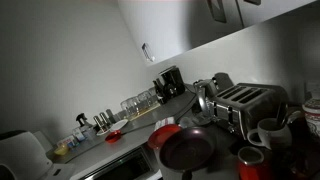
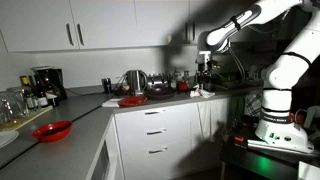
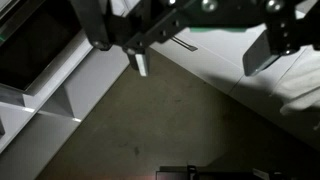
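My gripper is open in the wrist view, its two fingers wide apart and only the floor and white drawer fronts behind the gap. In exterior view 2 the white arm (image 2: pixel 280 75) stands at the right and reaches left, with the gripper (image 2: pixel 206 76) over the floor in front of the counter. A pale cloth-like thing (image 3: pixel 296 88) shows at the right edge of the wrist view. Exterior view 1 has a dark frying pan (image 1: pixel 187 149) on the counter, with a red dish (image 1: pixel 164 135) behind it. The gripper does not appear there.
Beside the pan stand a toaster (image 1: pixel 246 108), a white mug (image 1: pixel 271 133) and a red can (image 1: pixel 253 163). Another red bowl (image 2: pixel 52 130) sits on the left counter (image 2: pixel 88 122). White cabinets (image 2: pixel 150 22) hang above; open floor (image 3: pixel 140 120) lies below.
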